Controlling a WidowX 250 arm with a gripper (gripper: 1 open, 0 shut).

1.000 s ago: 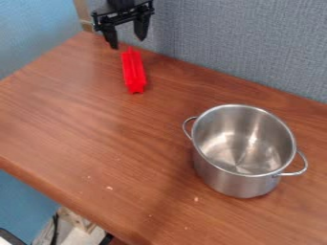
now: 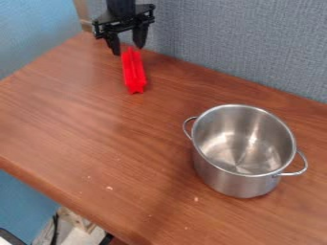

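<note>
A long red object [image 2: 134, 73] lies on the wooden table near the back edge, pointing toward the viewer. Above its far end is my black gripper [image 2: 126, 43], its two fingers apart, one on each side above it; whether they touch it I cannot tell. A steel pot [image 2: 248, 156] with two side handles stands on the right part of the table, well away from the gripper.
The table [image 2: 76, 134] is clear across its left and middle. A grey wall [image 2: 243, 48] runs along the back, a blue surface lies beyond the left edges.
The gripper has shifted a little down since about a second ago. The red object and pot look unmoved.
</note>
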